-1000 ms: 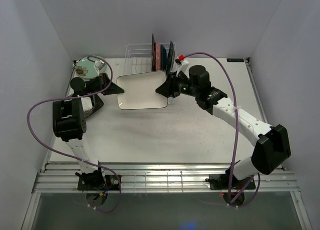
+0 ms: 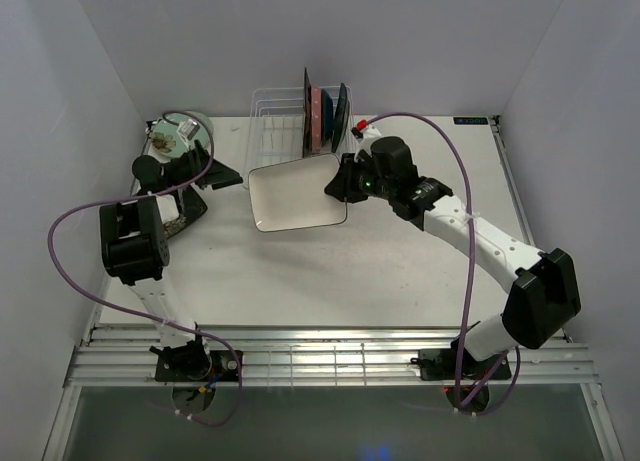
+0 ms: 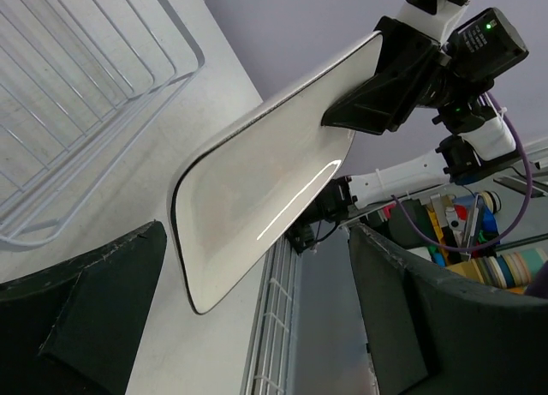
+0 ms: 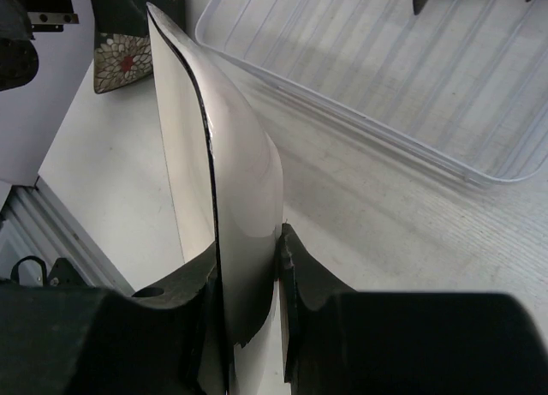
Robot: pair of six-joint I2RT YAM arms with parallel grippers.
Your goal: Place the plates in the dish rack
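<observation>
A white rectangular plate [image 2: 296,193] is clamped by my right gripper [image 2: 342,181] at its right end, held in front of the dish rack [image 2: 270,101]. In the right wrist view the plate [image 4: 240,206] stands on edge between the fingers. My left gripper [image 2: 225,167] is open just left of the plate's free end, with nothing between its fingers; the plate [image 3: 253,189] lies beyond them in the left wrist view. Several dark, pink and blue plates [image 2: 316,118] stand upright in the rack's right part, while its left part is empty.
Patterned dishes and a green plate [image 2: 180,126] lie at the back left, partly under my left arm. The front and right of the white table [image 2: 440,291] are clear. Grey walls enclose the back and sides.
The plate and my right gripper have moved right and slightly toward the front. My left gripper has opened from the plate's left end and backed slightly leftward, leaving the plate in the right one.
</observation>
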